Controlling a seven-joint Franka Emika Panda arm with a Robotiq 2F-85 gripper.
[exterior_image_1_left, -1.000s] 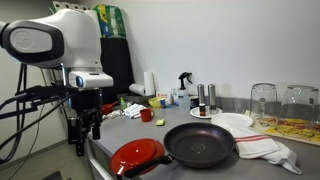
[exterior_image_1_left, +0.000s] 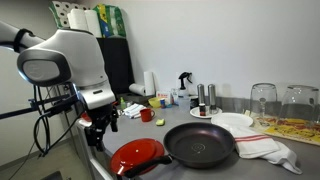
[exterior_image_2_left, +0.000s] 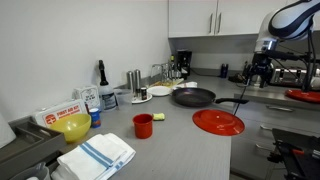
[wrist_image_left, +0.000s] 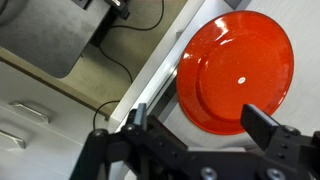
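Observation:
A round red plate (exterior_image_1_left: 137, 154) lies at the counter's edge, left of a black frying pan (exterior_image_1_left: 198, 143) whose handle reaches toward the plate's near side. From above, in the wrist view, the red plate (wrist_image_left: 235, 72) fills the upper right and looks empty apart from a small glint. My gripper (exterior_image_1_left: 101, 124) hangs above the counter edge, near the plate's left side, apart from it. Its fingers (wrist_image_left: 137, 118) are spread wide in the wrist view with nothing held between them.
A white towel (exterior_image_1_left: 268, 149) lies right of the pan, with a white plate (exterior_image_1_left: 232, 120) behind. Glass jars (exterior_image_1_left: 264, 98) stand at the back right. In exterior view 2, a red mug (exterior_image_2_left: 143, 125) and yellow bowl (exterior_image_2_left: 74, 126) stand farther along the counter, with bare surface between mug and plate.
My arm has tilted and swung right, bringing the gripper from beside the counter edge toward the red plate. The plate and pan have stayed where they were.

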